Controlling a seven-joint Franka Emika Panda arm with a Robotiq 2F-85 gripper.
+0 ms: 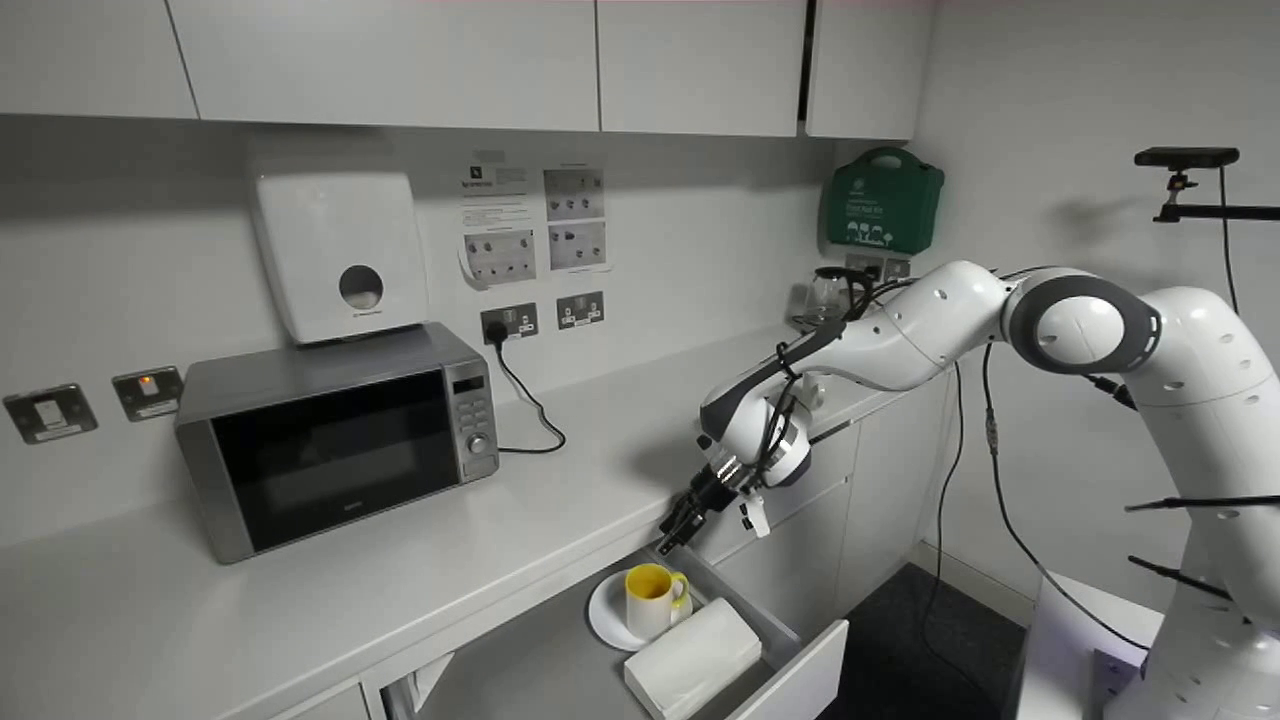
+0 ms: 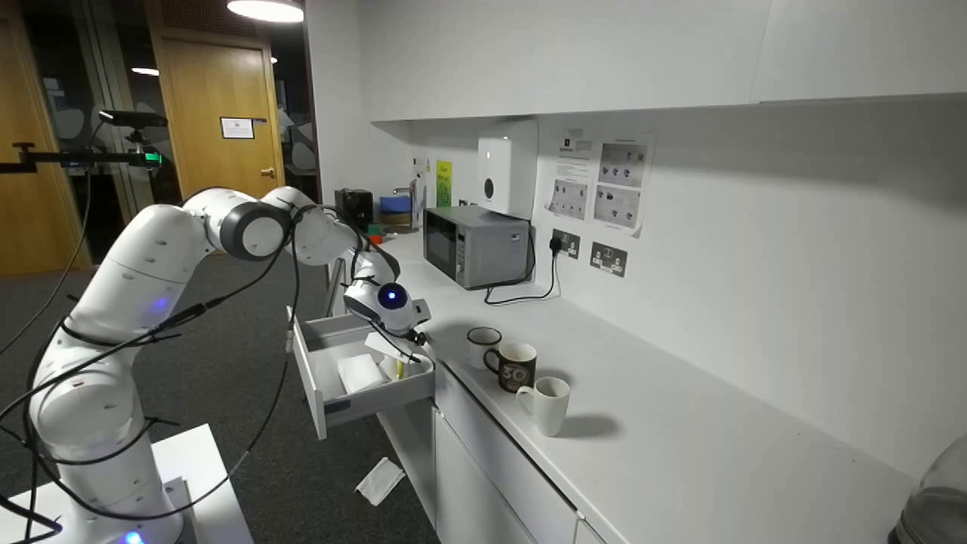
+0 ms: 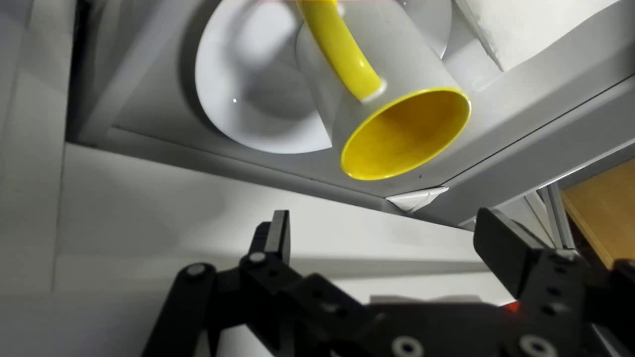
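A white mug (image 1: 650, 602) with a yellow inside and yellow handle stands upright on a white saucer (image 1: 608, 613) in the pulled-out drawer (image 1: 518, 661). In the wrist view the mug (image 3: 391, 77) and saucer (image 3: 250, 113) lie beyond the fingertips, with a clear gap between. My gripper (image 1: 674, 542) hangs by the drawer's side wall, close to the counter edge and apart from the mug. Its two black fingers (image 3: 278, 235) are spread wide in the wrist view, with nothing between them. The second exterior view partly hides the mug behind the arm.
A white packet (image 1: 692, 660) lies in the drawer beside the mug. Several mugs, among them a black one (image 2: 513, 366), stand on the counter near its edge. The microwave (image 1: 339, 430) sits further along. Open counter lies between microwave and arm.
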